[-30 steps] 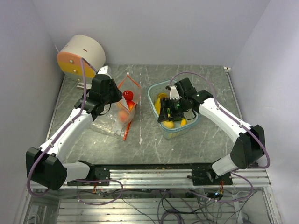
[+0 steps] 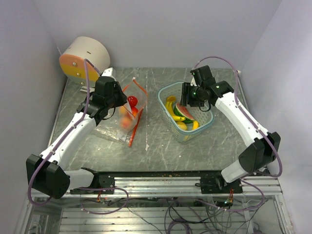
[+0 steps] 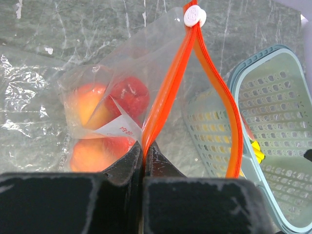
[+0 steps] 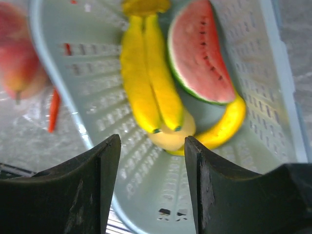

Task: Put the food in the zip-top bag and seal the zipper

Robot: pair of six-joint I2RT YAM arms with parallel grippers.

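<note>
The clear zip top bag lies on the left of the table, its orange zipper spread apart into a mouth with a white slider at one end. Inside it are a red fruit and orange-yellow fruits. My left gripper is shut on the bag's zipper edge. Over the basket my right gripper stands part open, nothing between its fingers. Below it in the basket lie bananas, a watermelon slice, a round pale yellow fruit and another yellow piece.
A white roll-shaped object with an orange end stands at the back left. Bare table shows between bag and basket and in front of them. Cables hang over the front rails.
My right gripper has moved back and to the right across the basket, uncovering the bananas and watermelon. The basket has shifted slightly right. My left arm has stayed at the bag.
</note>
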